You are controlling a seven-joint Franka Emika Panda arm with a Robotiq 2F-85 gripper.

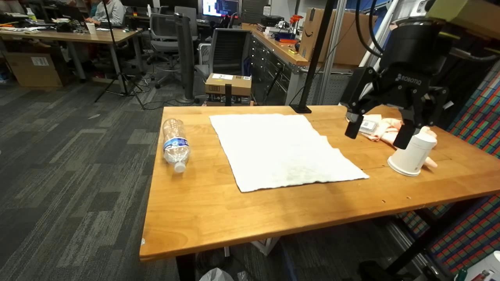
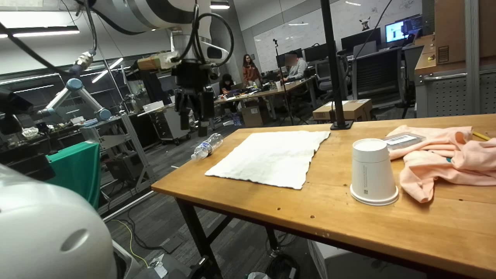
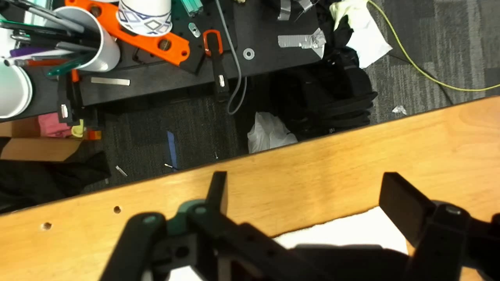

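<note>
My gripper hangs in the air with its fingers wide apart and nothing between them. In the wrist view, bare wood and a corner of white cloth show beyond the open gripper. The white cloth lies spread out on the wooden table, nearly flat. To its left rests a clear plastic bottle on its side, capped, with a blue label. A white paper cup stands upside down near the table's front edge, touching or close to a crumpled peach cloth.
A clear package with a label lies on the peach cloth. At the table's far edge a black post rises. Bare wood is free in front of the white cloth and around the bottle.
</note>
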